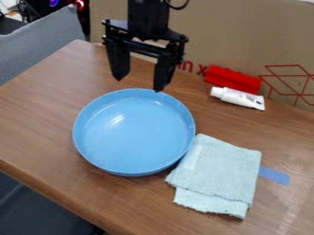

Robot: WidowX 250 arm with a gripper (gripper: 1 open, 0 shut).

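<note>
My black gripper [140, 72] hangs at the top centre, open, with nothing seen between its fingers, above the back edge of a round light-blue plate [134, 131]. A folded pale cloth [216, 174] lies to the right of the plate, near the front. At the back right are a red object [232, 78] and, just in front of it, a white tube [237, 97].
The wooden table [50, 110] is clear to the left of the plate. A cardboard panel [252, 32] stands along the back. A strip of blue tape [274, 175] is beside the cloth. A grey padded surface [37, 50] borders the left.
</note>
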